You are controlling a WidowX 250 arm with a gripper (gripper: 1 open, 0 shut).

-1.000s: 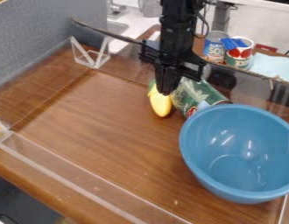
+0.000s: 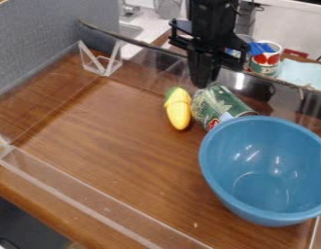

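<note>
The black gripper (image 2: 199, 74) hangs above the wooden tray, over the back part near the tray's rear rim, shut with nothing seen between its fingers. Below it lie a yellow corn toy (image 2: 179, 114) with a green end and, just right of that, a green can (image 2: 225, 105) on its side. A large blue bowl (image 2: 265, 180) sits at the front right.
A clear plastic wall edges the tray (image 2: 111, 165). Behind it stand a red-and-white can (image 2: 265, 59) and a pale cloth (image 2: 303, 76). A grey panel (image 2: 40, 53) rises at the back left. The tray's left and middle are clear.
The gripper has risen and moved right, away from the corn, which now shows fully. Neither object has visibly moved.
</note>
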